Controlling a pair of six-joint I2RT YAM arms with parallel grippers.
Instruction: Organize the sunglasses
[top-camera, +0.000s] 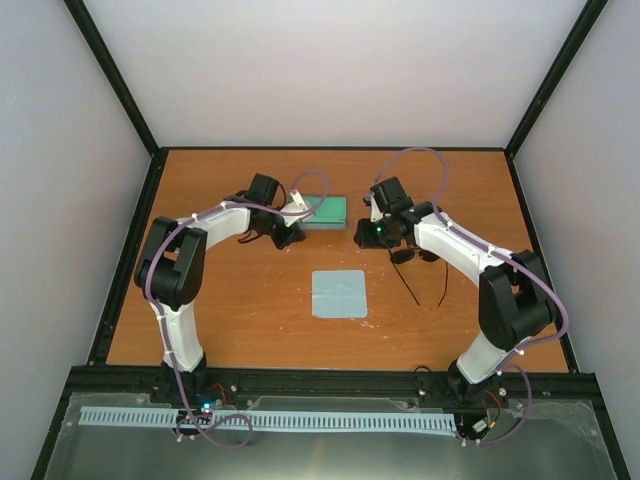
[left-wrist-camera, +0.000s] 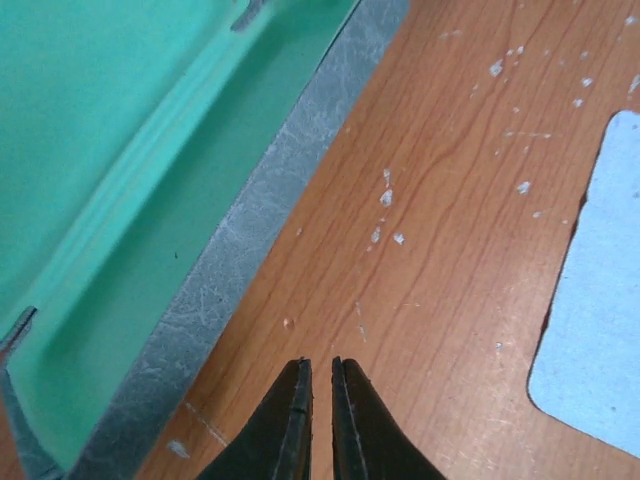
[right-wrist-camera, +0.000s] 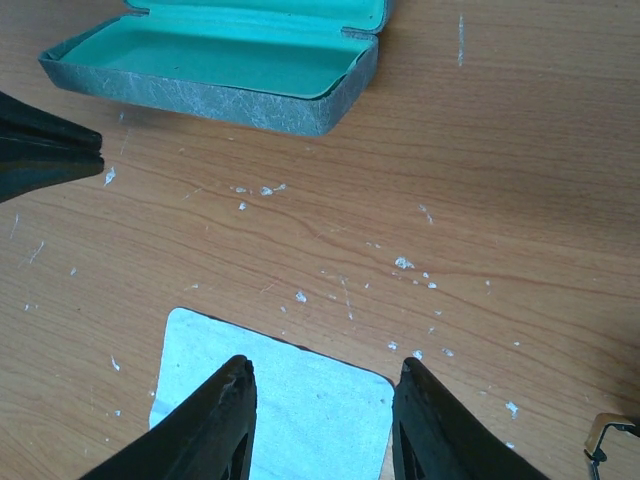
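Observation:
An open glasses case with teal lining and grey outside lies at the back middle, its tray empty in the right wrist view. My left gripper is just in front of the case, fingertips nearly together; nothing is between them. My right gripper is part open above the table, right of the case, nothing visible between its fingers. Dark sunglasses lie at the right, partly under the right arm, temples extended toward the front; one corner shows in the right wrist view.
A light blue cloth lies flat in the middle, in front of the case. The table is clear at the front left and around the cloth. Dark frame edges and walls bound the workspace.

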